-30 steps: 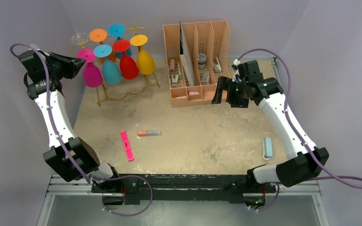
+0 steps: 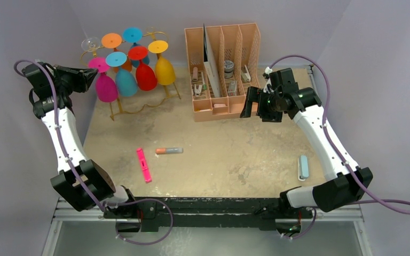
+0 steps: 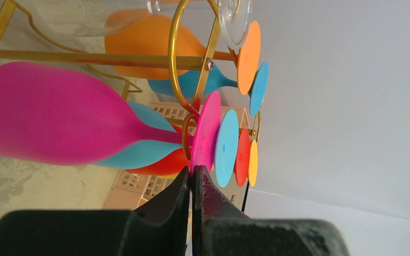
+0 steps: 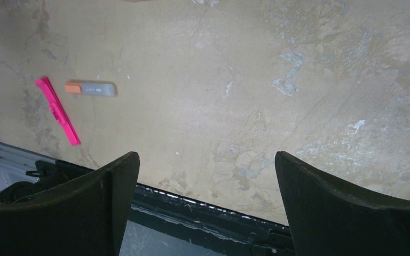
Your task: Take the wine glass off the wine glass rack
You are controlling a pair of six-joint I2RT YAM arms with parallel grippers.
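The pink wine glass [image 3: 58, 114] hangs upside down at the near left end of the gold rack [image 2: 134, 109]. Its round foot [image 3: 207, 130] is pinched at the edge by my left gripper, which is shut on it. The stem still sits by a gold loop of the rack in the left wrist view; whether they touch I cannot tell. From above, the left gripper [image 2: 95, 74] reaches the glass from the left. My right gripper is open over bare table, nothing between its fingers.
Close beside the pink glass hang a light blue glass [image 2: 126, 82], a red one [image 2: 146, 78] and a yellow one [image 2: 165, 71]. Behind are orange, blue and clear glasses. An organizer [image 2: 221, 113] stands at the back. A pink clip-like object [image 2: 143, 165] and marker [image 2: 169, 151] lie in front.
The left gripper has shifted slightly right and forward in the top view, and the pink glass swung right with it. In the top view the glass has shifted slightly against the rack. Right arm still.
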